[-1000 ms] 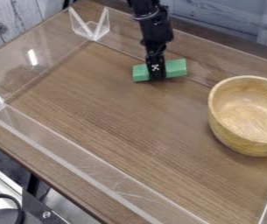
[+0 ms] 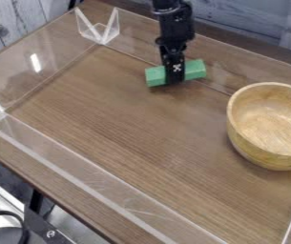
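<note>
A black gripper reaches down from the top centre of the camera view onto a green block lying on the brown tabletop. The gripper is shut on the block at its middle, hiding part of it; the block's two ends show to either side of the fingers.
A large wooden bowl stands at the right. A clear plastic piece is at the upper left. Black cables lie at the lower left corner. The middle and front of the table are clear.
The gripper and the green block have shifted very slightly to the right. The bowl stays in place.
</note>
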